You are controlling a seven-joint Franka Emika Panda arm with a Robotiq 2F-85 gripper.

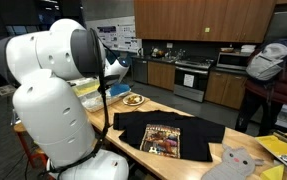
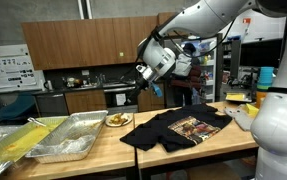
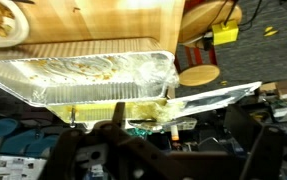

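Observation:
My gripper is seen in the wrist view with its two dark fingers wide apart and nothing between them. Beyond them, in that view, is a foil tray [image 3: 93, 68], looking empty apart from some crumpled wrap at its right end. In exterior view 2 the gripper [image 2: 143, 80] hangs high above the wooden table, to the right of the foil tray [image 2: 58, 148]. A white plate of food [image 2: 119, 119] stands to the right of the tray; part of the plate [image 3: 3, 25] shows at the top left corner of the wrist view.
A black cloth [image 1: 188, 125] covers the table's middle, with a patterned picture sheet [image 1: 160, 141] on it. A grey flat shape [image 1: 233, 163] lies at the near right. Yellow items [image 1: 283, 146] sit at the right edge. A person [image 1: 271, 75] stands there too.

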